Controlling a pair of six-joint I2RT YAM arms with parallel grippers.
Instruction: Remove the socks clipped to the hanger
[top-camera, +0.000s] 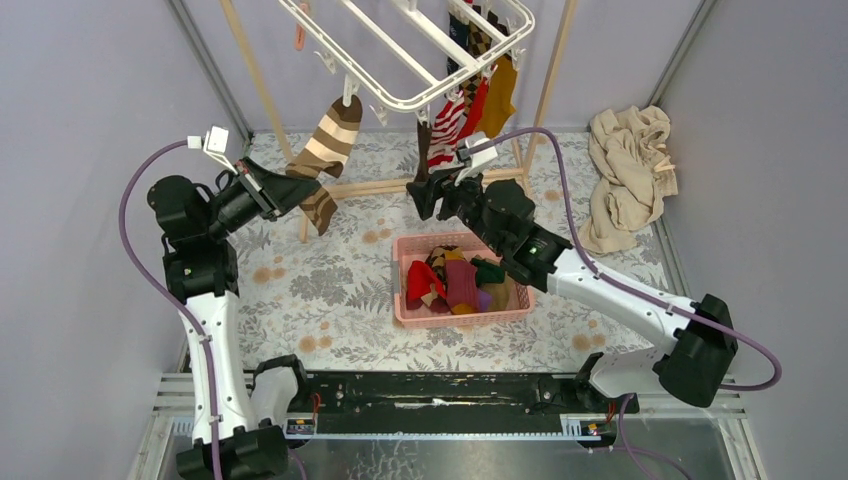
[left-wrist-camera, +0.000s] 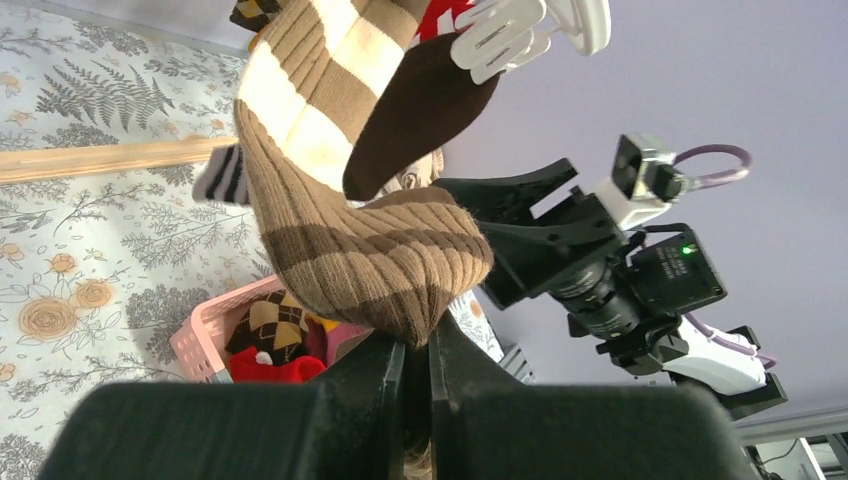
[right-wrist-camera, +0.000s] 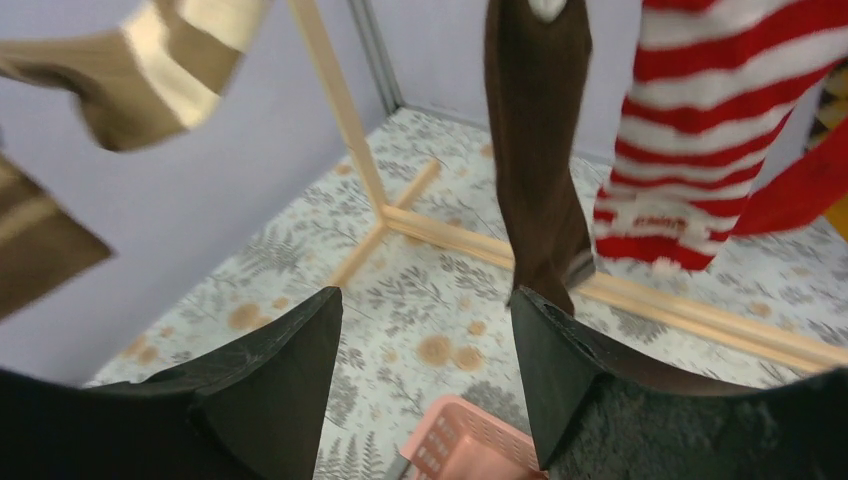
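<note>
A brown-and-cream striped sock (top-camera: 331, 140) hangs from a clip at the left corner of the white hanger (top-camera: 402, 104). My left gripper is shut on the lower part of this sock, and fabric bunches above the fingers. To its right hangs a dark brown sock (right-wrist-camera: 540, 120), with my right gripper open beside and below it. That sock's lower end shows close to the right finger (right-wrist-camera: 545, 335); whether they touch I cannot tell. Farther along hang a red-and-white striped sock (right-wrist-camera: 690, 120) and a mustard sock (top-camera: 499, 95), with several others partly hidden.
A pink basket (top-camera: 402, 312) with several loose socks stands on the floral surface below. A beige cloth (top-camera: 625, 180) lies at the right. Wooden frame bars (top-camera: 375, 187) run behind the hanging socks. The surface left of the basket is clear.
</note>
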